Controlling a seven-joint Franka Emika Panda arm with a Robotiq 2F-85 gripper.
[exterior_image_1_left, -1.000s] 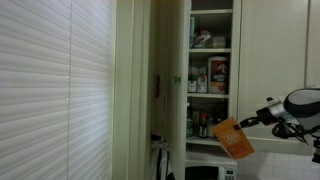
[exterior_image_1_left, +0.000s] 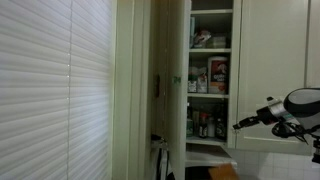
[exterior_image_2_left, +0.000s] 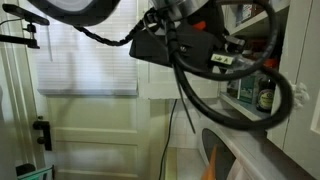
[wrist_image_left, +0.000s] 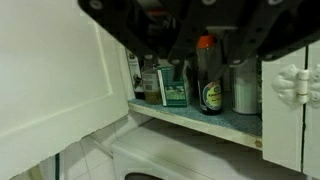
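Low in exterior view 1, an orange packet (exterior_image_1_left: 223, 172) is in front of the microwave, well below my gripper (exterior_image_1_left: 236, 127) and apart from it. Its lower part is cut off by the frame edge. In exterior view 2 an orange edge (exterior_image_2_left: 211, 165) shows near the bottom. My gripper is part open beside the open cupboard, with nothing seen between its fingers. The wrist view has the fingers dark and blurred across the top, in front of a bottle with a red cap (wrist_image_left: 209, 85) and a green box (wrist_image_left: 172, 86) on the shelf.
The cupboard door (exterior_image_1_left: 180, 85) stands open on the left, and a shut door (exterior_image_1_left: 270, 70) is on the right. Several jars and bottles fill the shelves. A white microwave (exterior_image_1_left: 205, 156) sits beneath. Blinds (exterior_image_1_left: 55, 90) cover the window.
The orange packet hung from my gripper about a second ago. Now it is out of the fingers and lower down, slightly to the left. The arm looks about where it was.
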